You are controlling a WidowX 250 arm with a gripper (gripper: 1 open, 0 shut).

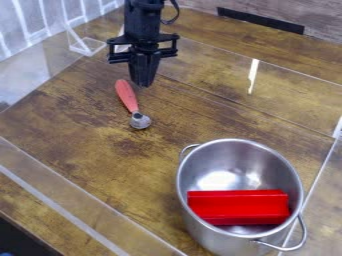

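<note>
My black gripper (143, 76) hangs at the top centre, just above and a little right of a scoop (128, 101) with a pink-red handle and metal head, which lies on the wooden table (80, 170). The gripper's fingers look close together, with nothing visible between them.
A steel pot (203, 163) with side handles stands at the front right, holding a red block (239, 207). Clear plastic panels run along the left, front and right edges. The middle of the table is clear.
</note>
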